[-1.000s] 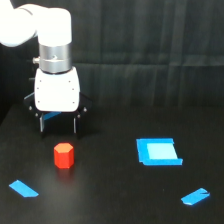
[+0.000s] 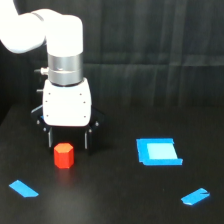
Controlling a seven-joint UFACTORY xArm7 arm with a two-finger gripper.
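Observation:
A red block point(image 2: 64, 156) stands upright on the dark table at the left. My gripper point(image 2: 68, 145) points down just above and behind it, its dark fingers spread wider than the block. It is open, with no sign of a hold on anything. Whether the fingertips reach down beside the block cannot be told from this angle. To the right lies a square marked out in blue point(image 2: 143, 151) with a pale middle.
Strips of blue tape lie on the table, one at the front left point(image 2: 24, 188) and another at the front right point(image 2: 195, 196). Bare table separates the block from the blue square. A dark curtain point(image 2: 155, 60) hangs behind.
The arm has come down and forward, slightly to the right, bringing the open gripper close to the red block. A blue strip behind the gripper is now hidden. The block has not moved.

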